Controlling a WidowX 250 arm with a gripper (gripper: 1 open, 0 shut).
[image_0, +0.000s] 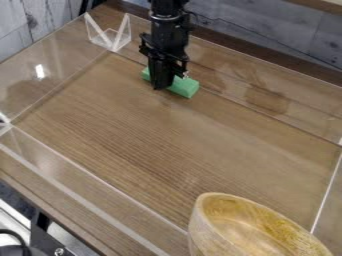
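Observation:
My black gripper (163, 70) reaches down from the back of the table and is over a green object (185, 86) that lies on the wooden table (160, 160). The gripper's lower end hides the left part of the green object. I cannot make out whether the fingers are open or shut on it.
A large yellow bowl-like container (247, 225) is at the front right, cut off by the frame. Clear plastic pieces are at the back left and left edge. Most of the table's middle and right is bare. Black cables lie beyond the front left edge.

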